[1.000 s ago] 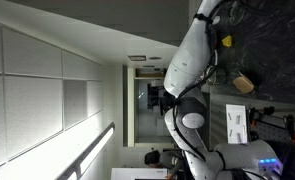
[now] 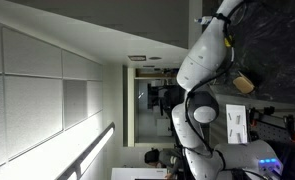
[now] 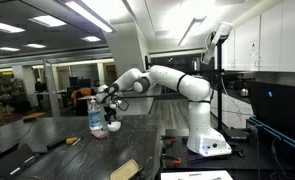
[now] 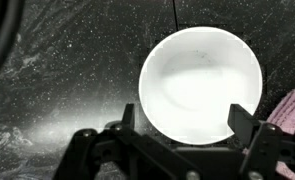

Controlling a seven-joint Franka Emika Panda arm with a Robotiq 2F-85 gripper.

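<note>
A round white bowl (image 4: 200, 70) fills much of the wrist view, empty inside, on a dark speckled counter. My gripper is open, its two black fingers apart over the near part of the bowl, with nothing gripped. In exterior view 2 the arm reaches far along the counter, and my gripper (image 3: 111, 104) hangs above the small white bowl (image 3: 114, 126). Exterior view 1 cuts off the arm's end, so neither gripper nor bowl shows there.
Beside the bowl lies a pink cloth (image 4: 290, 112). A clear bottle (image 3: 95, 118) stands close by on the other side of the arm's reach. Nearer the base is a tan object (image 3: 122, 171). The counter (image 3: 57, 165) has bare room in front.
In exterior view 1 the outer arm has swung rightward across the picture, now covering most of a small yellow item seen clear beside it earlier. The tan object has stayed put.
</note>
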